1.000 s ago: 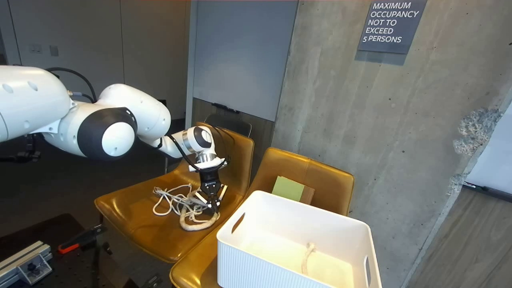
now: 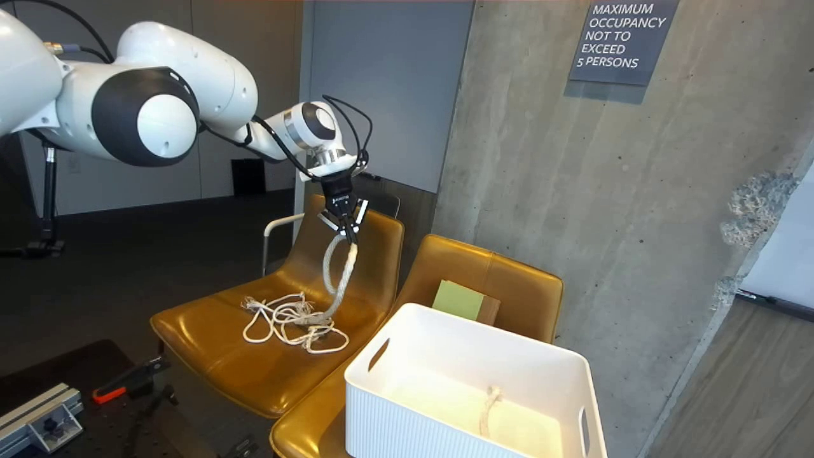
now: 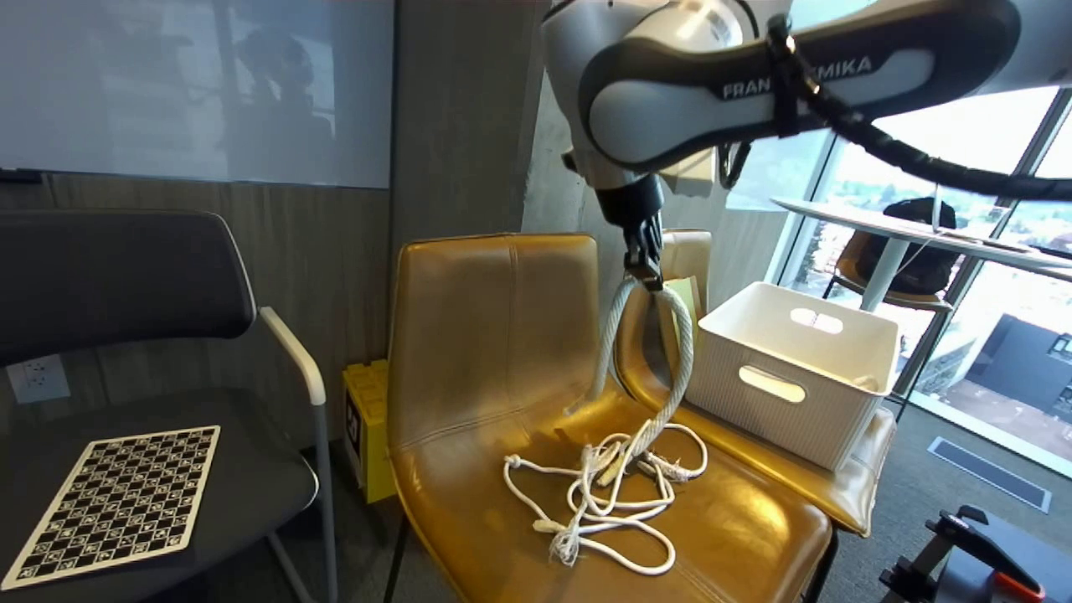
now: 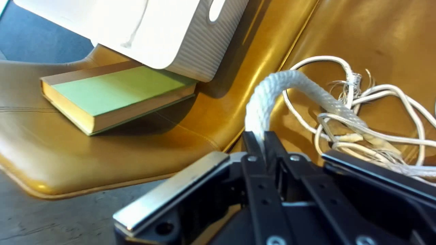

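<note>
My gripper [image 2: 351, 235] is shut on a thick white rope [image 2: 344, 278], raised above the seat of the left tan chair [image 2: 221, 336]. From the fingers the rope hangs in a bent loop on both sides, as exterior view 2 shows with the rope [image 3: 684, 352] reaching down to the seat. Thin white cords [image 3: 588, 512] lie tangled on that seat around its lower part. In the wrist view the thick rope [image 4: 282, 83] rises from between the fingertips and curves right toward the cords [image 4: 392, 141]. Beside this chair, a white bin [image 2: 435, 427] stands on the other tan chair; a short rope piece [image 2: 488, 412] lies inside it.
A green book [image 4: 122, 92] rests on the second chair, close to the bin's side. The bin's top is uncovered. In exterior view 2 a black chair [image 3: 231, 402] carries a patterned board [image 3: 121, 497] at left, and a yellow box [image 3: 369, 427] stands between chairs.
My gripper has risen well above the seat, lifting part of the thick rope, which lay on the chair before. The bin, the book and most of the thin cords stay put.
</note>
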